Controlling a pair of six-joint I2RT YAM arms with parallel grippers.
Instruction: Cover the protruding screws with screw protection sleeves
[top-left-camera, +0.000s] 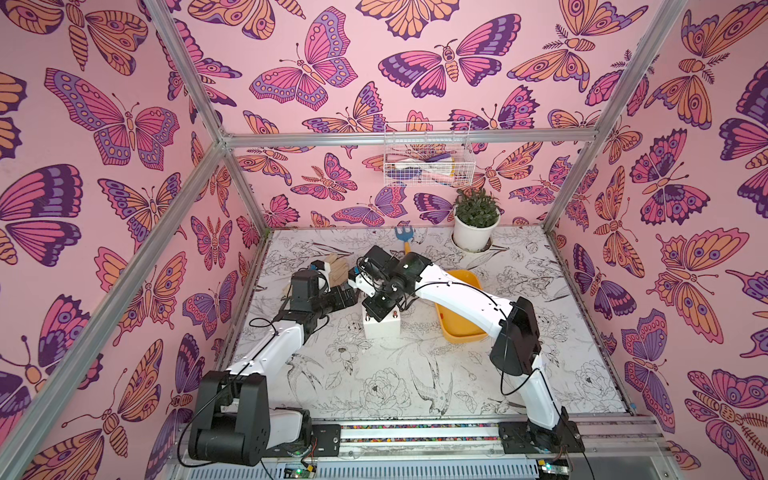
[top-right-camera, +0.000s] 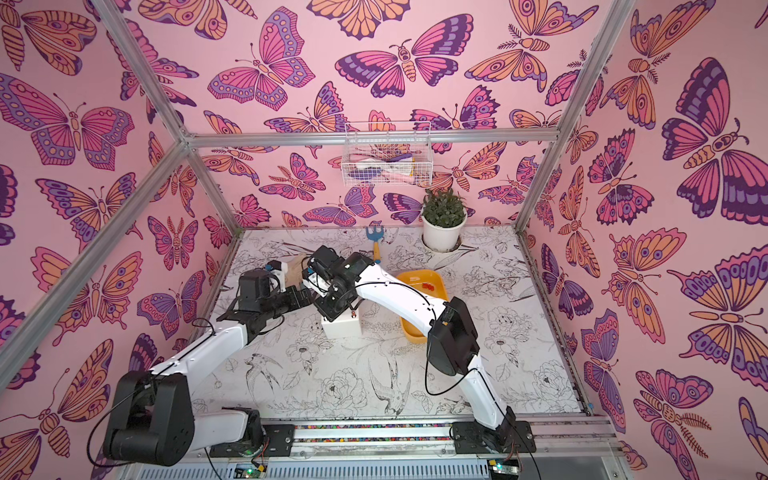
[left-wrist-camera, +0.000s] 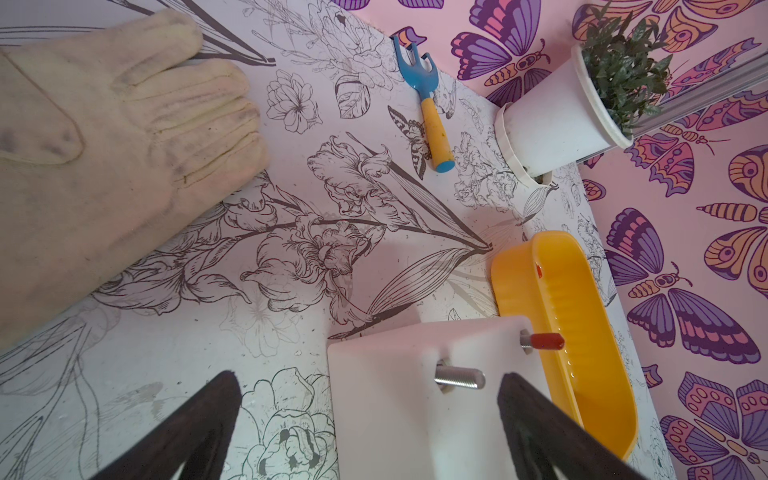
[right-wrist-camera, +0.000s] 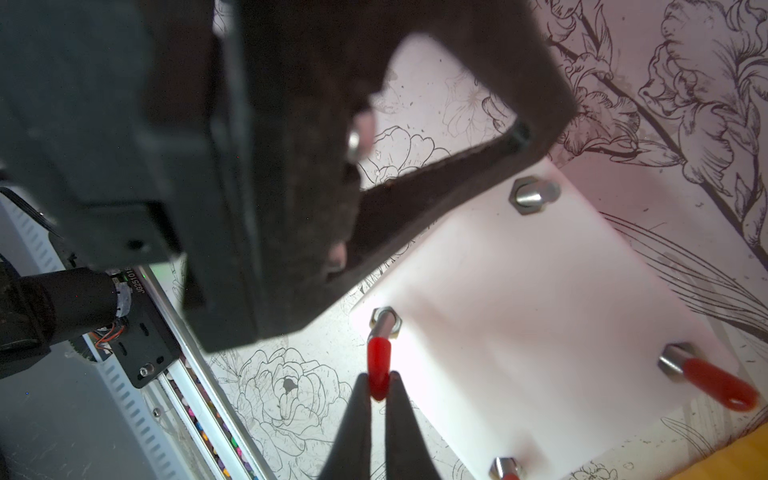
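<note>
A white block (left-wrist-camera: 384, 400) (right-wrist-camera: 544, 296) with protruding screws sits mid-table. In the right wrist view my right gripper is shut on a red sleeve, which is on the end of the screw at lower left. A red sleeve (right-wrist-camera: 716, 384) covers the right screw, another shows at the bottom edge, and the top screw (right-wrist-camera: 532, 192) shows bare metal. In the left wrist view, my left gripper stands open over the block, near a bare screw (left-wrist-camera: 460, 376), with nothing between its fingers.
A yellow tray (left-wrist-camera: 600, 360) lies right of the block. A tan glove (left-wrist-camera: 120, 152), a blue-headed garden fork (left-wrist-camera: 438, 136) and a potted plant (top-right-camera: 441, 228) lie behind. The front of the table is clear.
</note>
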